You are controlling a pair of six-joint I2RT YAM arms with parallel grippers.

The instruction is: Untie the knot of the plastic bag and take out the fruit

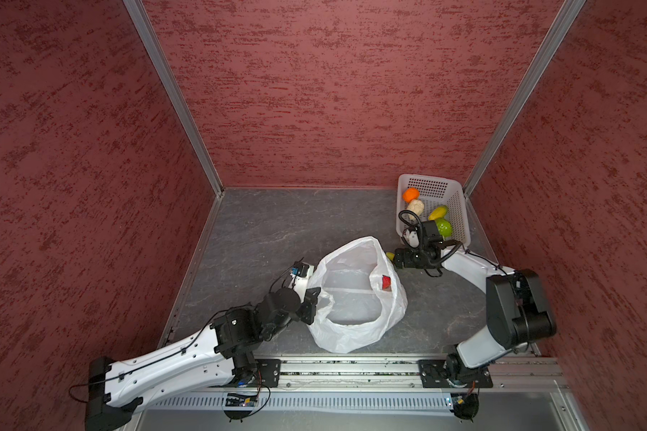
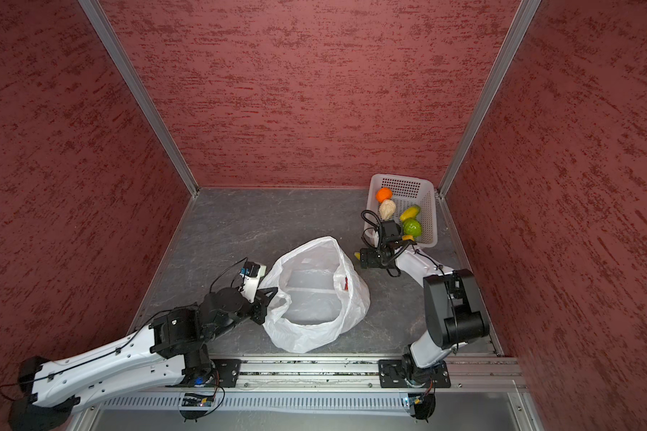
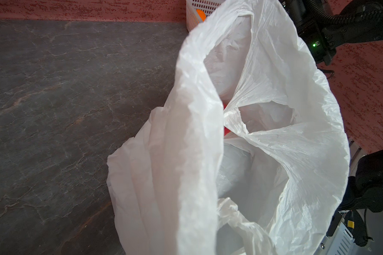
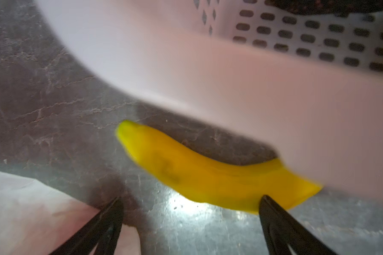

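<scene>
The white plastic bag [image 1: 359, 337] stands open-mouthed, a red fruit [image 1: 386, 282] visible inside it. At its left rim is my left gripper [image 1: 312, 298], shut on the plastic; the bag hides its fingers in the left wrist view. The yellow banana [image 4: 191, 174] lies on the table between bag and basket, outside both. Over it, my right gripper is open and empty, its fingers [image 4: 280, 227] apart. The basket's edge covers the banana's right end in the right wrist view.
A white perforated basket [image 4: 225, 85] stands close behind the banana at the right. It holds an orange [image 1: 410, 194], a pale fruit [image 1: 414, 207], a green fruit [image 1: 443, 227] and others. The table [image 1: 287, 222] is bare at the back left.
</scene>
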